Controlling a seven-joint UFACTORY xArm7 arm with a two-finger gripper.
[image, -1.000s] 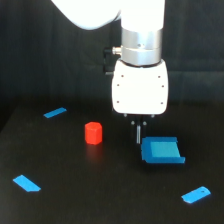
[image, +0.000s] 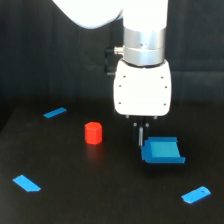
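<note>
A red block stands on the dark table, left of the centre. To the right of it sits a small blue tray, with a lighter blue patch inside. My gripper hangs below the white hand, its thin dark fingers pointing down at the tray's left edge. How far apart the fingertips stand is too small and dark to make out. I see no object between them, and whether they touch the tray is unclear.
Blue strips lie flat on the table: one at back left, one at front left and one at front right. The front middle of the table is bare.
My hand has come down a little and shifted slightly to the right. The red block, the tray and the strips have stayed in place.
</note>
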